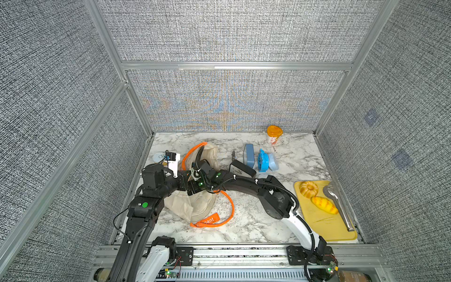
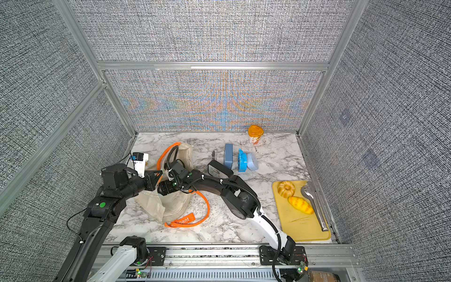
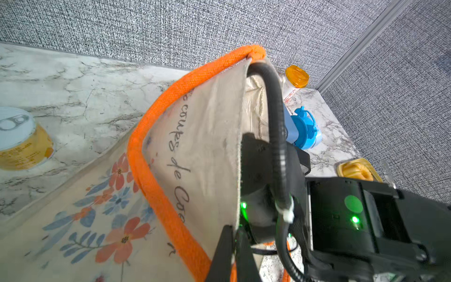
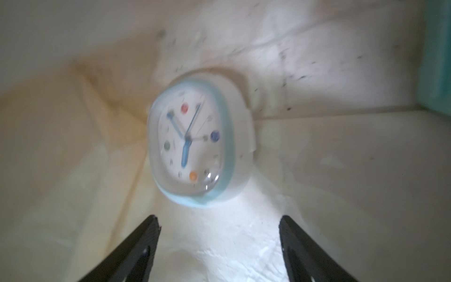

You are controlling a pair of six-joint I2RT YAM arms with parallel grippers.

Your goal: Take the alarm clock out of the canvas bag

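The alarm clock (image 4: 192, 136), white with a pale blue rim, leans inside the canvas bag (image 4: 338, 169); only the right wrist view shows it. My right gripper reaches into the bag, its fingers apart in front of and below the clock, with nothing between them. In the left wrist view, the flowered side of the bag (image 3: 202, 141) is held up, and its edge runs down to my left gripper, which is shut on that edge. Both top views have the bag (image 1: 188, 206) partly hidden under the arms.
A pale teal thing (image 4: 434, 61) sits at the right of the bag's inside. Right of the bag stand a black clock (image 1: 242, 169), a blue box (image 1: 249, 155) and a blue-lidded container (image 1: 264, 160). A yellow board (image 1: 319, 223) with toy breads lies far right.
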